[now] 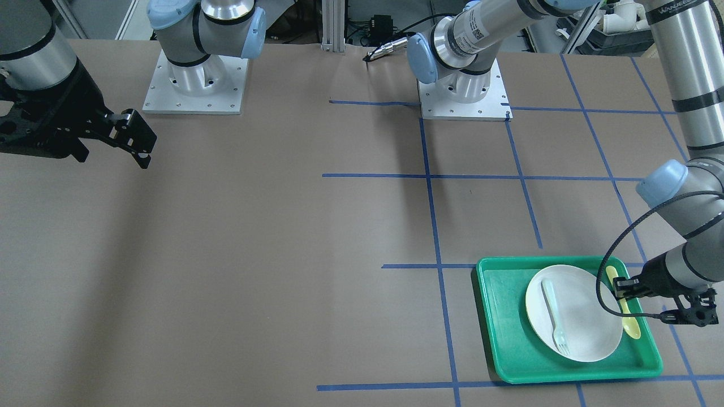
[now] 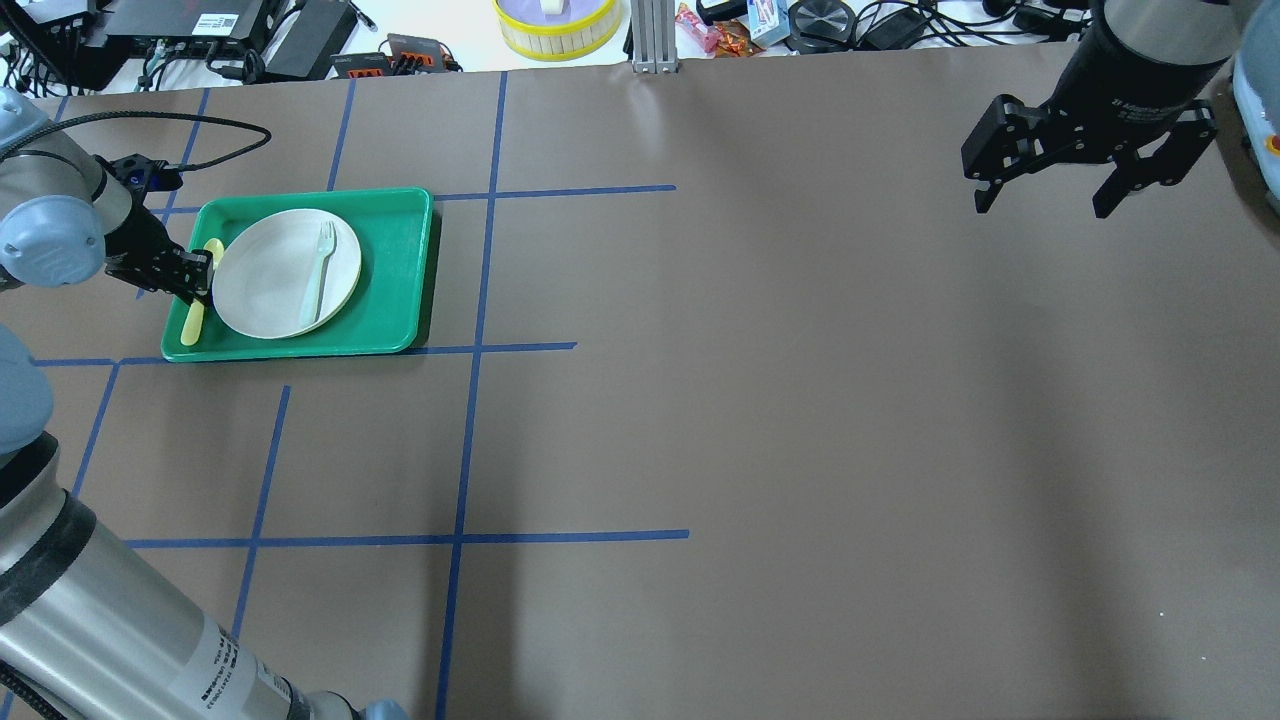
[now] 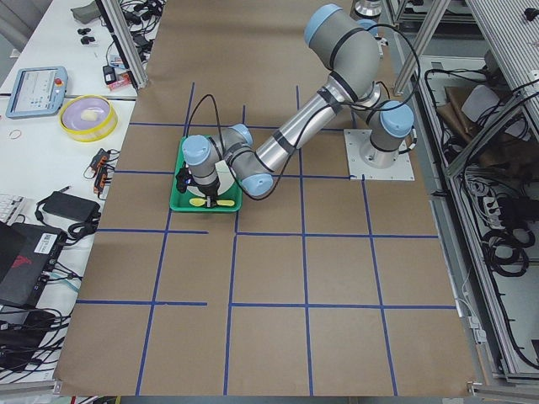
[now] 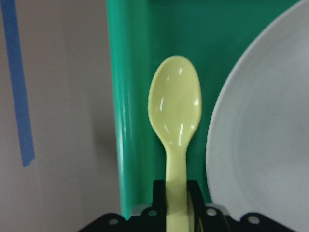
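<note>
A yellow spoon (image 4: pixel 175 106) lies along the inner side of the green tray (image 1: pixel 502 339), beside a white plate (image 1: pixel 577 319) that holds a pale fork (image 1: pixel 553 315). My gripper is down at the spoon's handle, which sits between its fingers; in the top view it is at the tray's left side. The spoon's bowl is free, clear of the plate rim in the wrist view.
A second arm's black gripper (image 2: pixel 1086 156) hangs at the other side of the table. The floor of the table between is bare, marked with blue tape lines. Cables and a yellow round container (image 3: pixel 88 118) lie beyond the edge.
</note>
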